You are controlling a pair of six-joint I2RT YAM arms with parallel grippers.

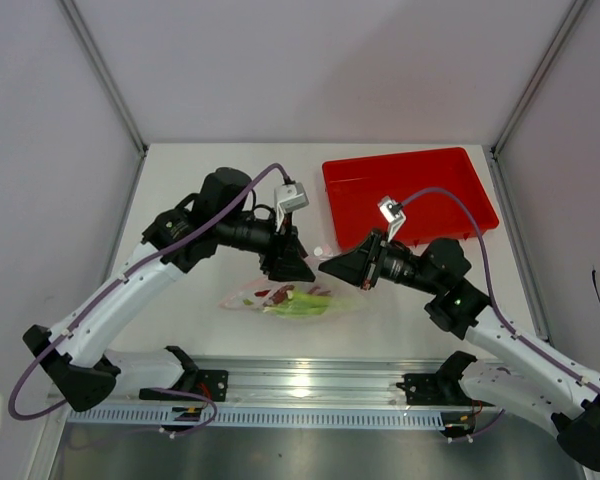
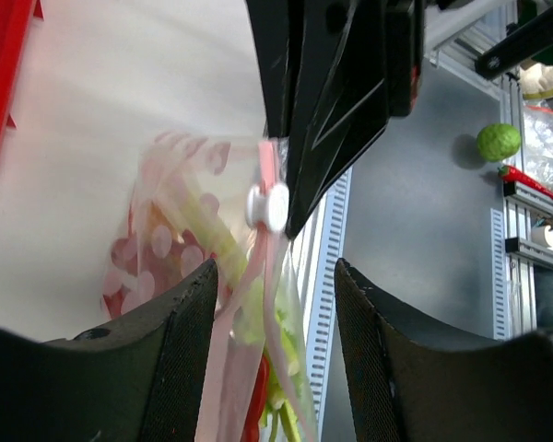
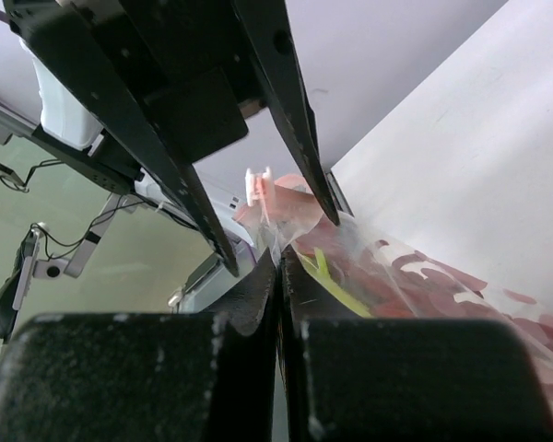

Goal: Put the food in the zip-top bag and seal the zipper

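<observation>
The zip top bag [image 1: 295,300], with green and red food inside, is under both grippers on the white table. Its pink zipper with a white slider [image 2: 275,207] runs between my open left gripper's fingers, apparently untouched; that gripper [image 1: 293,272] is just left of the slider. My right gripper [image 1: 327,265] is shut on the bag's top edge beside the slider, as the left wrist view shows. In the right wrist view the slider [image 3: 258,187] stands up between the left gripper's open fingers [image 3: 295,129].
A red tray [image 1: 410,185] lies at the back right of the table, behind the right arm. Bare table surrounds the bag to the left and back. The metal rail [image 1: 300,370] runs along the front edge.
</observation>
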